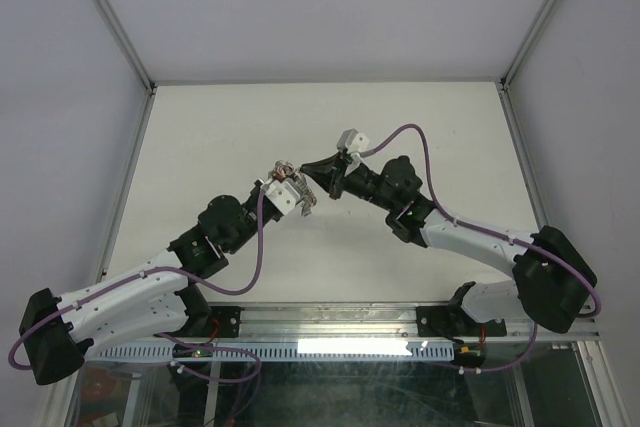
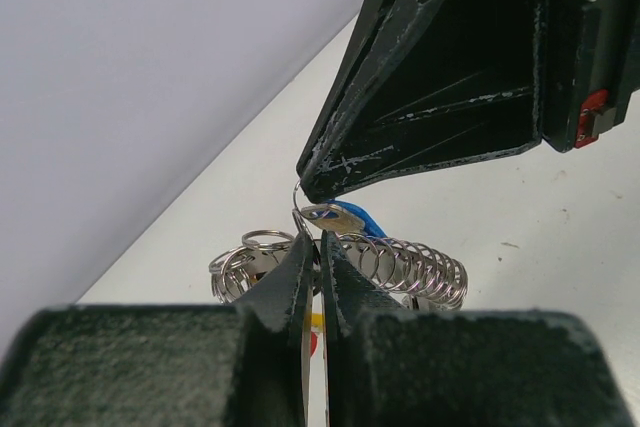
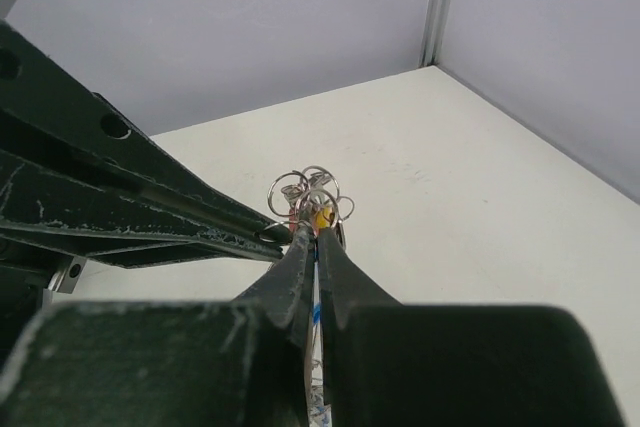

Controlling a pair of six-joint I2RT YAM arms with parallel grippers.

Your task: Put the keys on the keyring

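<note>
Between the two arms hangs a tangle of thin metal rings and a coil (image 1: 299, 182), with keys in it. My left gripper is shut on the thin wire of a keyring (image 2: 297, 211), which arcs up to the tip of my right gripper. Seen from the right wrist, wire (image 3: 283, 225) runs from the left gripper's tip to the right gripper, shut on it. Close behind the left fingertips are a blue-headed key (image 2: 364, 219), a brassy piece (image 2: 332, 217) and the coil (image 2: 435, 272). The rings' openings are partly hidden.
The white table (image 1: 220, 117) is bare around the arms. Grey walls (image 1: 330, 17) enclose its back and sides, and a metal rail (image 1: 325, 327) runs along the front. Both grippers are very close together, tip to tip.
</note>
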